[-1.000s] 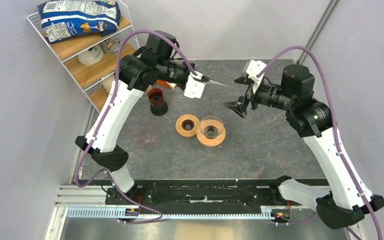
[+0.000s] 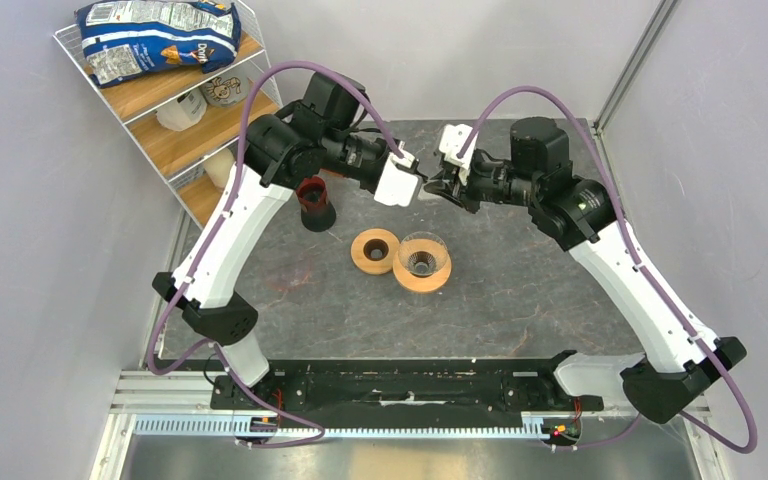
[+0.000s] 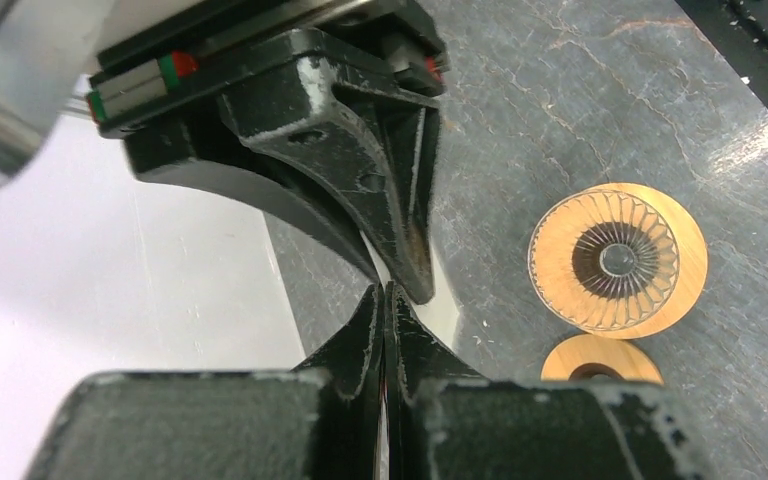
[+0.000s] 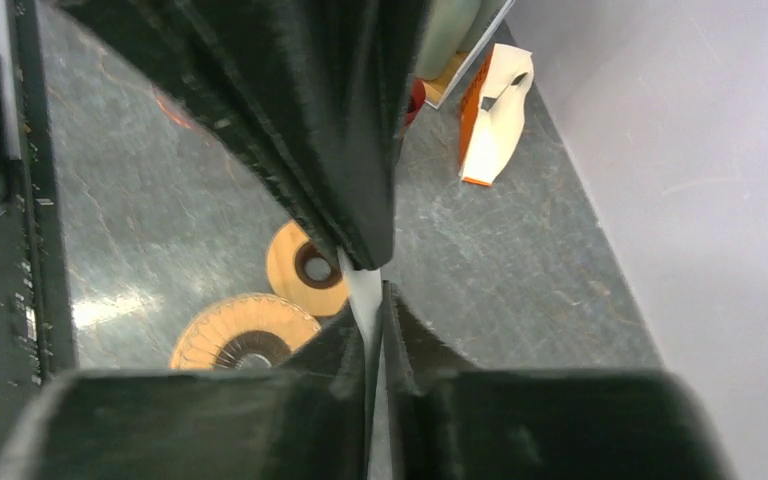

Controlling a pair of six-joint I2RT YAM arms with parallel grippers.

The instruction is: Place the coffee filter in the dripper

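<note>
The dripper, a clear ribbed cone on a wooden base, stands on the counter below both grippers. My left gripper is shut on the white coffee filter, held edge-on. My right gripper has come up against it from the right, its fingers on either side of the filter just beyond the left fingertips. In the right wrist view the filter shows as a thin white strip between dark fingers. Whether the right fingers grip it I cannot tell.
A smaller wooden holder stands left of the dripper. A red-and-black container stands near the shelf at the back left. A paper package shows in the right wrist view. The right of the counter is clear.
My right gripper has moved left onto the filter, right up to my left gripper. The left gripper has shifted slightly right and down with the filter.
</note>
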